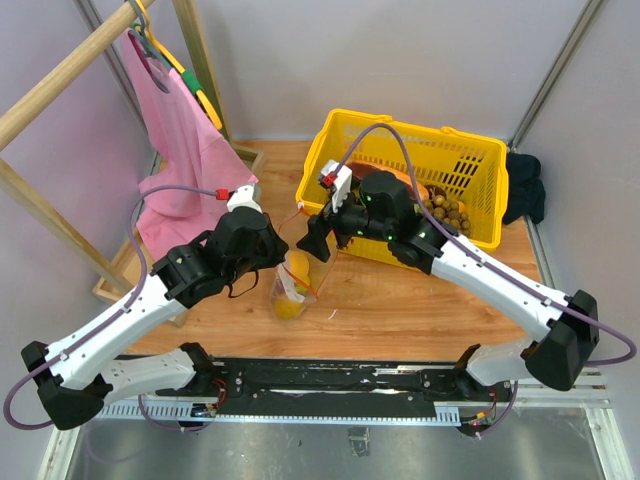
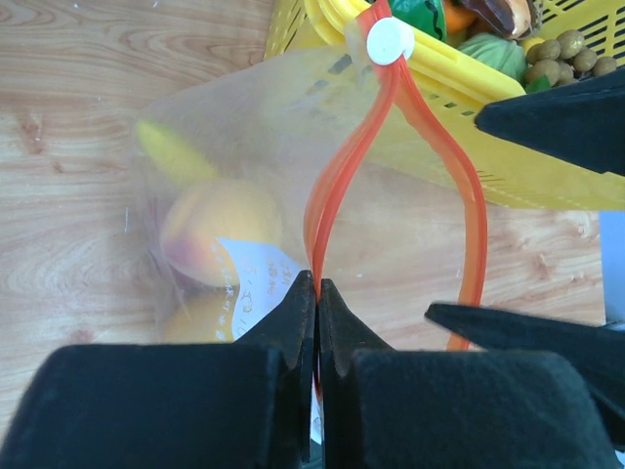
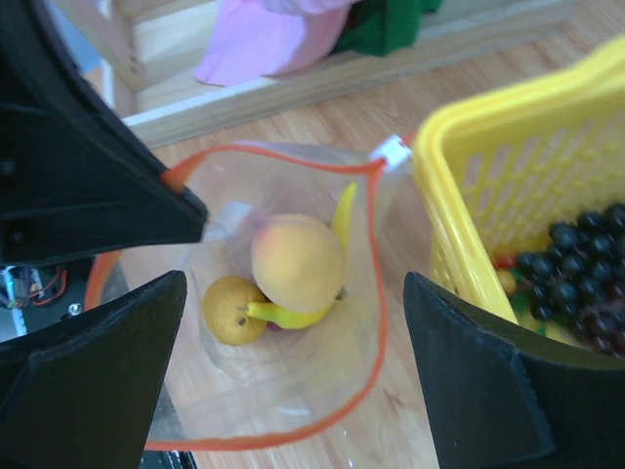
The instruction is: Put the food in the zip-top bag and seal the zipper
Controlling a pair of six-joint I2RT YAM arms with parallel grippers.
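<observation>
A clear zip top bag with an orange-red rim [image 2: 477, 234] stands with its mouth spread. Inside, the right wrist view shows a peach-like fruit [image 3: 298, 256], a rounder yellow-brown one [image 3: 231, 313] and a yellow banana-like piece [image 3: 293, 318]. The white zip slider [image 2: 390, 41] sits at the end of the rim by the basket. My left gripper is shut on the rim, its red strip passing between the fingertips. Open and empty, my right gripper hangs over the bag mouth, its fingers [image 3: 493, 376] spread wide.
Close behind the bag stands a yellow basket [image 1: 490, 185] of mixed food, its wall beside my right gripper. Pink cloth [image 1: 185, 150] hangs from a wooden rack at left. Bare wooden table [image 1: 420, 320] lies free to the right of the bag.
</observation>
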